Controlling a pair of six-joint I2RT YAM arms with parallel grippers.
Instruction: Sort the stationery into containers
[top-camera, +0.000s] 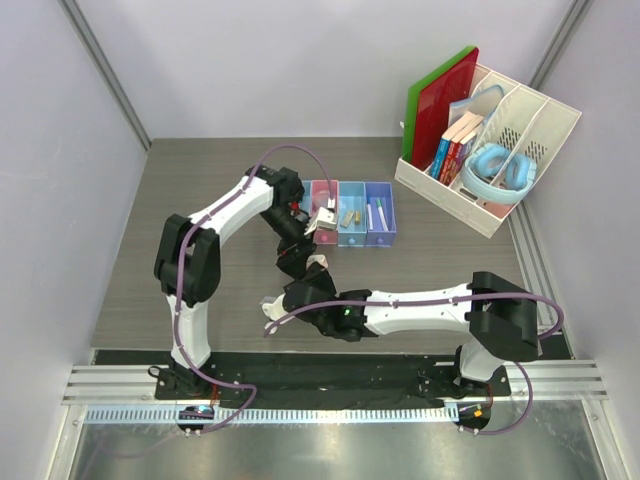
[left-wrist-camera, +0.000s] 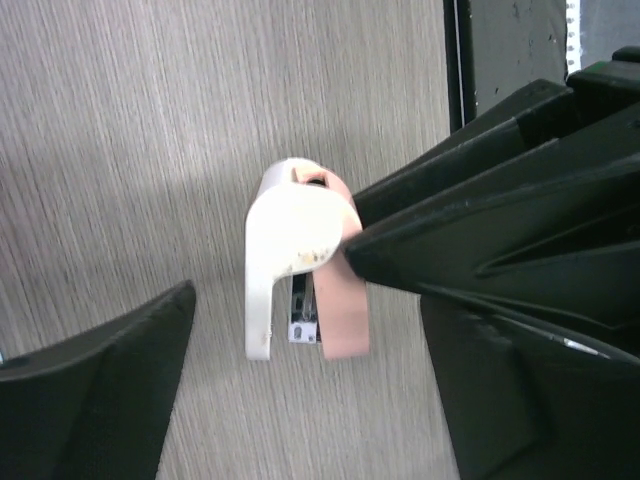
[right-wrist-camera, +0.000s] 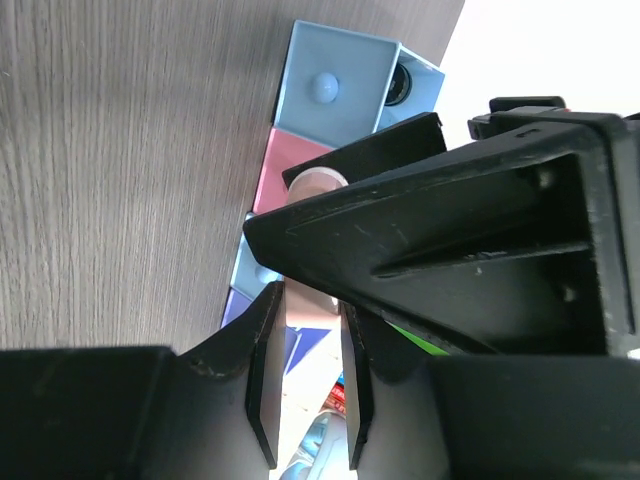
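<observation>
A small pink-and-white stapler-like item (left-wrist-camera: 342, 310) is held upright in my right gripper, which is shut on it. In the left wrist view its white top faces the camera, with black finger parts of the right gripper against its side. My left gripper is part open around that item, its blurred fingers apart on either side and not touching it. In the top view both grippers meet just in front of the divided containers (top-camera: 381, 236), where pink, light blue and purple compartments show, some holding pens and small pieces.
A white organizer (top-camera: 440, 200) with books, a red-and-green board and blue headphones stands at the back right. The desk (top-camera: 160, 310) is bare at left and front. Walls close in both sides.
</observation>
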